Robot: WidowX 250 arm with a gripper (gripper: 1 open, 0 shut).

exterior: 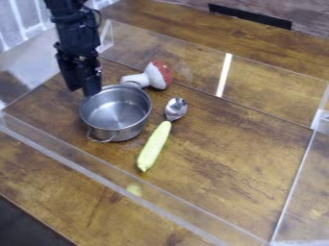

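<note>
My black gripper point(87, 81) hangs at the upper left, pointing down just behind the left rim of a steel pot point(126, 123); it looks open, with nothing visible between its fingers. A white and red mushroom-like object point(153, 76) lies behind the pot. A metal spoon point(176, 108) rests to the pot's right, its thick pale yellow-green handle pointing to the front.
The wooden table point(244, 154) is clear on the right and in front. Clear panels border the work area, and a white strip point(225, 75) runs at the back right.
</note>
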